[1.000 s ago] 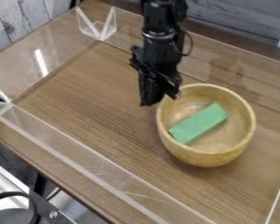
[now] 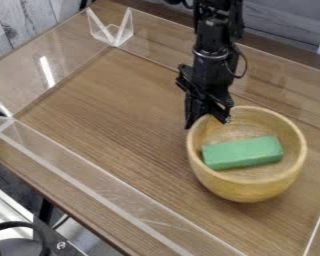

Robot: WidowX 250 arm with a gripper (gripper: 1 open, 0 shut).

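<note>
The black robot arm [image 2: 216,55] reaches down from the top centre. Its gripper [image 2: 198,118] is at the upper left rim of a round wooden bowl [image 2: 215,186], touching or just over it. The gripper looks shut; whether the rim sits between its fingers is unclear. A green block [image 2: 242,151] lies inside the bowl.
The wooden table [image 2: 96,140] is clear to the left of the bowl. A clear plastic piece [image 2: 111,28] stands at the upper left. Black cables [image 2: 16,237] lie at the lower left corner.
The bowl has moved toward the bottom of the view and turned, so the green block lies closer to level. The gripper has moved down with the bowl's rim.
</note>
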